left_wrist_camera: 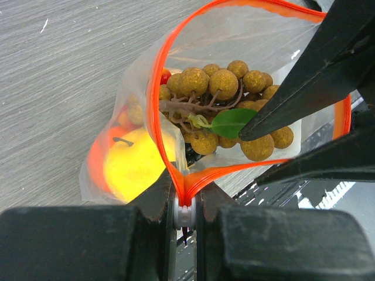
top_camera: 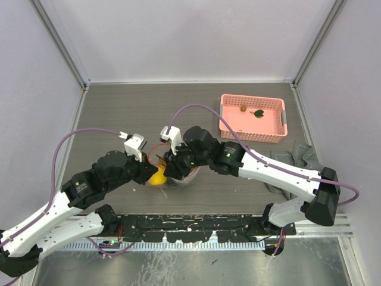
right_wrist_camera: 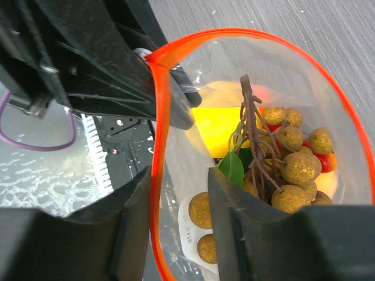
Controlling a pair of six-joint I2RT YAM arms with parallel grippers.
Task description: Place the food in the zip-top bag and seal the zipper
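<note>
The clear bag with an orange zip rim (left_wrist_camera: 153,99) stands with its mouth wide open. Inside lie a bunch of brown round fruit (left_wrist_camera: 225,85) with a green leaf (left_wrist_camera: 231,122), a yellow fruit (left_wrist_camera: 137,167) and something red-orange (left_wrist_camera: 98,155). My left gripper is shut on one corner of the zip rim. In the right wrist view, my right gripper straddles a stretch of orange rim with its fingers apart; one finger (right_wrist_camera: 225,219) reaches inside the bag, the other stays outside. From above, the arms cover much of the bag (top_camera: 184,180).
A pink basket (top_camera: 253,136) at the back right holds a small brown fruit (top_camera: 243,108) and a green leaf (top_camera: 258,113). Grey cloth (top_camera: 300,158) lies at the right. The back left of the table is clear.
</note>
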